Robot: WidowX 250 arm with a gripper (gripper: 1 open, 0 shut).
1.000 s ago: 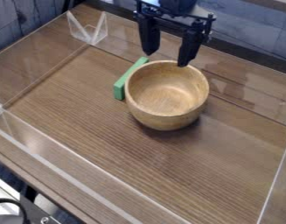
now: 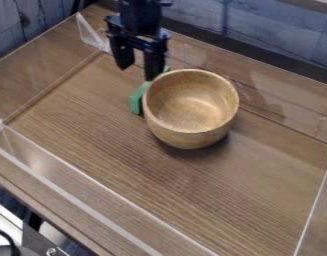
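Observation:
My gripper (image 2: 136,61) is at the upper middle of the camera view, open, its two dark fingers pointing down above the table. A wooden bowl (image 2: 190,108) sits on the table right of centre. A green object (image 2: 138,98) lies just left of the bowl, below my gripper, partly hidden behind the bowl's rim.
The wooden table (image 2: 72,130) has clear room on the left, right and front. Clear plastic pieces stand at the upper-left and left edges. Dark cables show at the bottom-left corner, off the table.
My gripper has moved left and away toward the back, from above the bowl to above and behind the green object. The bowl and green object look unmoved.

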